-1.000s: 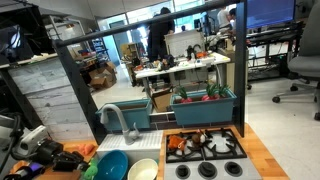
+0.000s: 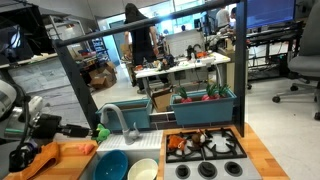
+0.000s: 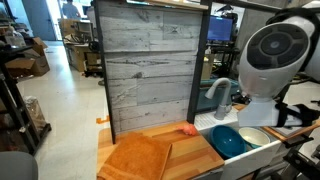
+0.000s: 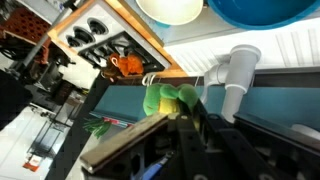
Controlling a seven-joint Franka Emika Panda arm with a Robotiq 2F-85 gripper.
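Observation:
My gripper is shut on a small green object [image 4: 160, 98], which shows at the fingertips in the wrist view. From exterior view 1, the green object [image 2: 102, 131] hangs in the air just left of the grey faucet [image 2: 115, 120], above the counter at the sink's left side. What exactly it is cannot be made out. The robot arm's large white body hides the gripper in exterior view 2.
A blue bowl [image 2: 111, 165] and a cream bowl [image 2: 142, 169] are in the sink area. Right of them is a stove [image 2: 208, 153] with orange-red items on it. A teal planter box [image 2: 203, 108] stands behind. An orange towel [image 3: 135, 167] and a pink item [image 3: 188, 129] lie on the wooden counter.
The gripper and the green object have risen from low beside the blue bowl to near the faucet's height, shifting slightly right.

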